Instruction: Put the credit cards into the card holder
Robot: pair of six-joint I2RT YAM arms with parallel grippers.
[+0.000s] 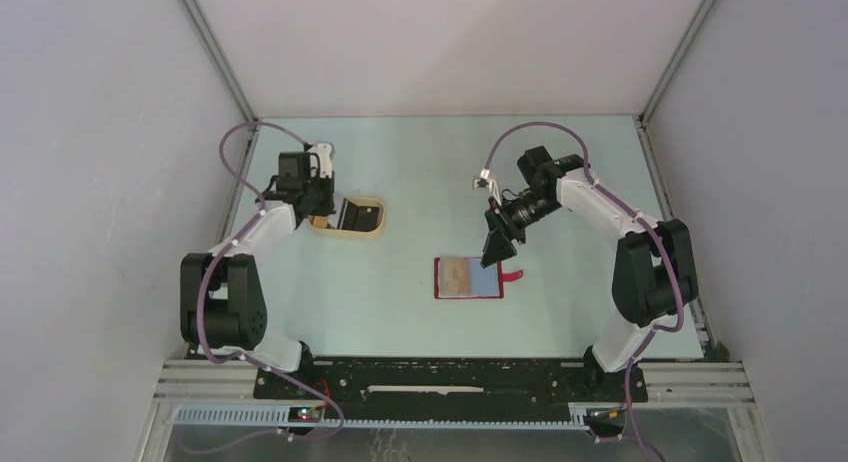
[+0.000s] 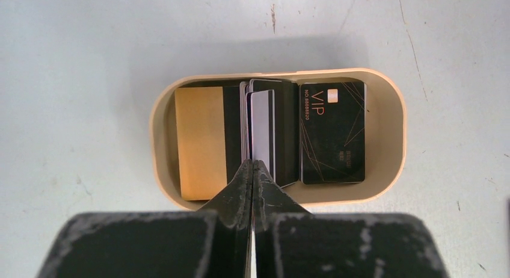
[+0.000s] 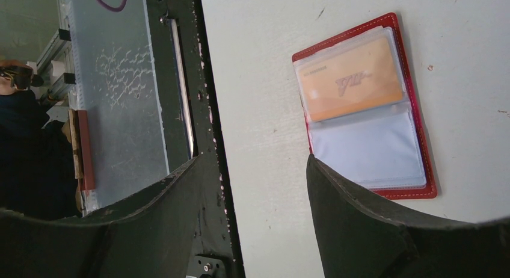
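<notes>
In the left wrist view, my left gripper is shut at the edge of a white card (image 2: 263, 124) with a dark stripe. The card stands tilted in the beige tray (image 2: 397, 133), its raised edge running into the seam between the fingertips. Beside it lie an orange-gold card (image 2: 201, 142), several stacked cards seen edge-on (image 2: 243, 121) and a black VIP card (image 2: 334, 133). The red-edged card holder (image 3: 427, 151) lies on the table in the right wrist view; an orange card (image 3: 352, 79) shows through one clear pocket, and the other pocket looks empty. My right gripper is open, holding nothing.
From above, the tray (image 1: 350, 234) stands at the left and the holder (image 1: 469, 298) near the front centre, with a red strap (image 1: 512, 276) at its side. Bare table (image 1: 430, 182) lies between them. A dark rail (image 1: 440, 377) borders the front edge.
</notes>
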